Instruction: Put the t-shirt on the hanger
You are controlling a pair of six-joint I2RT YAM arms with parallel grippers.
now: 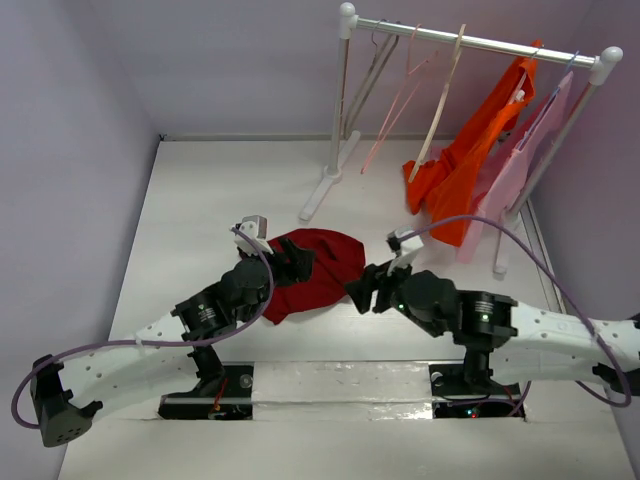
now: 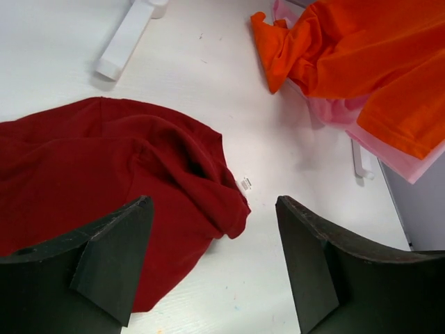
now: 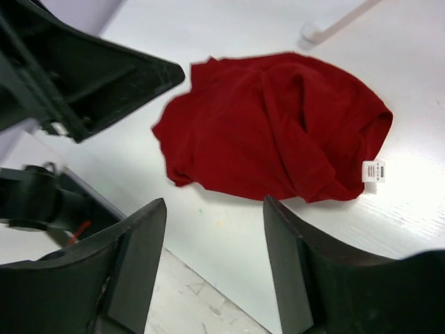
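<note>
A dark red t-shirt (image 1: 325, 262) lies crumpled on the white table, its white label (image 3: 373, 171) showing at one edge in the right wrist view. In the left wrist view the shirt (image 2: 160, 181) spreads beneath my left gripper, whose fingers stand open and empty. My right gripper is open too, above the table at the shirt's near right side, with no cloth between its fingers. On the rack's bar hang a pink hanger (image 1: 398, 98) and a pale wooden one (image 1: 440, 105), both bare.
The rack's white foot (image 1: 321, 192) rests behind the shirt. Orange cloth (image 1: 470, 160) and pink cloth (image 1: 520, 160) hang at the rack's right end, low over the table. Bare table (image 1: 190, 190) lies open at the left. Both arms are close together near the shirt.
</note>
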